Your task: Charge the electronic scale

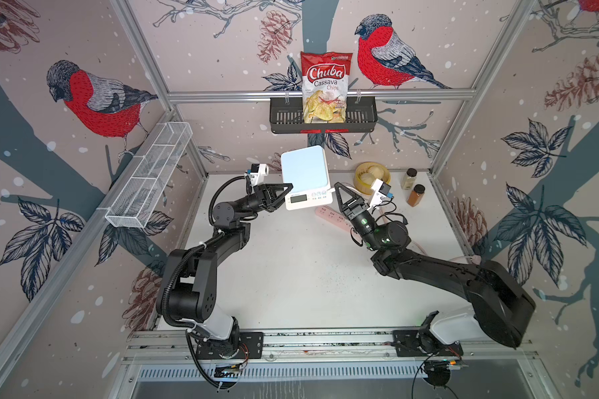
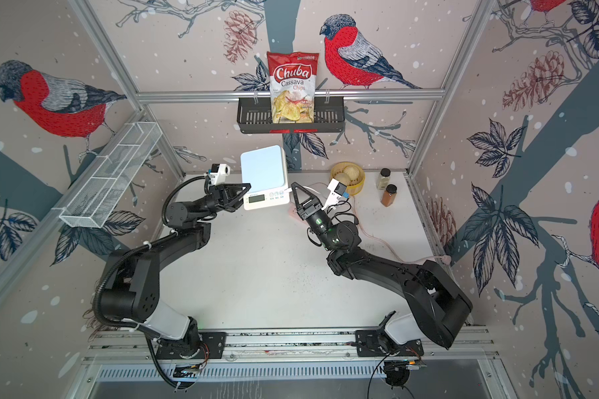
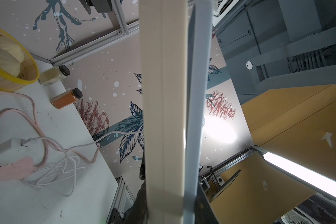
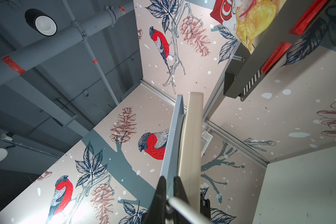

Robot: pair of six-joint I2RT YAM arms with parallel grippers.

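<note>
The electronic scale [image 1: 304, 169], white with a pale blue plate and a small display, is held up above the table, its face toward the top cameras. My left gripper [image 1: 289, 189] is shut on its left edge; the left wrist view shows the scale's side [image 3: 164, 112] edge-on. At the opposite edge is my right gripper [image 1: 336, 189], shut on the end of a white charging cable [image 4: 186, 211]. In the right wrist view its dark fingers [image 4: 161, 192] reach the scale's side [image 4: 192, 149]. Whether the plug sits in a port cannot be told.
A pink power strip [image 1: 334, 218] with a white adapter [image 3: 11, 149] and loose cables lies behind the right arm. A yellow-rimmed basket [image 1: 358, 179] and two spice jars [image 1: 409, 178] stand at the back right. The table's front and middle are clear.
</note>
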